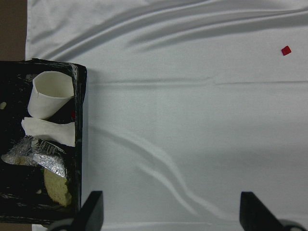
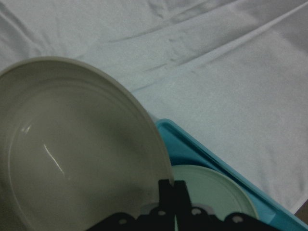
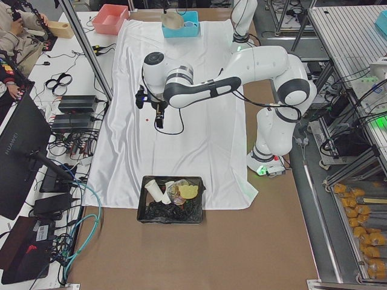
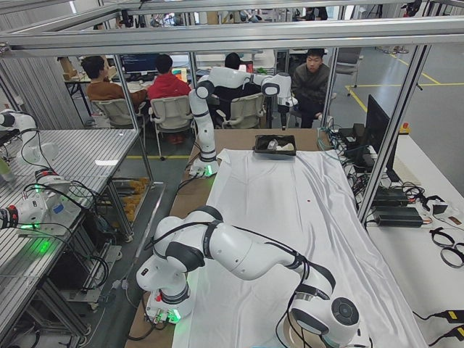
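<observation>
My right gripper is shut on the rim of a beige bowl [image 2: 77,134], held tilted above a blue tray [image 2: 192,149] that holds a pale green plate [image 2: 216,192]. My left gripper stands open over the white cloth with nothing between its fingers. In the left wrist view a black bin [image 1: 77,168] at the left holds a white paper cup [image 1: 50,101], paper, crumpled film and a yellow sponge-like piece [image 1: 57,187]. A small red square [image 1: 286,50] lies on the cloth.
A red container [image 3: 110,18] stands on the side table beside the cloth. Monitor, cables and frame posts line that side. The middle of the cloth [image 3: 181,157] is clear beneath the left arm.
</observation>
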